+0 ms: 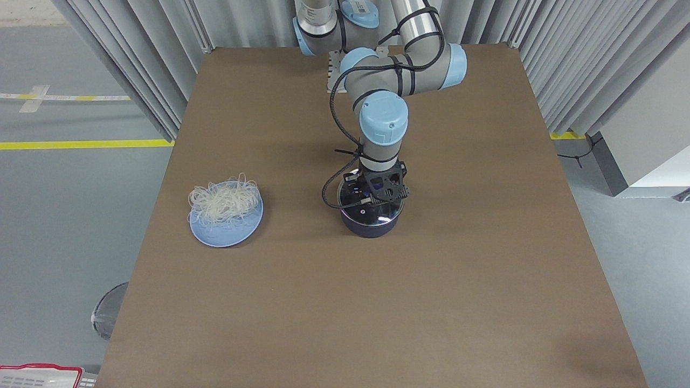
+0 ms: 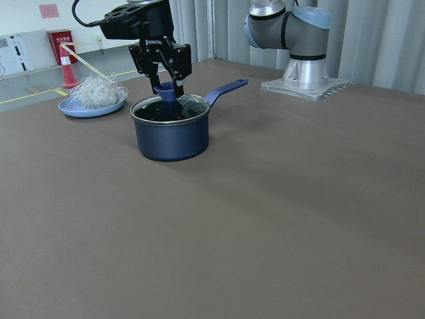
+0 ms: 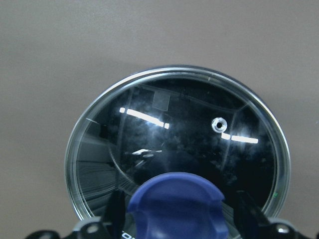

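Note:
A dark blue saucepan with a long blue handle stands on the table under my arm. Its glass lid is on, with a blue knob in the middle. My gripper is down at the lid, a finger on either side of the knob; in the wrist view both fingers flank it at the bottom edge. Whether they press on the knob I cannot tell.
A light blue plate piled with white noodle-like strands lies to the left of the pan in the front view. The rest of the brown table is clear.

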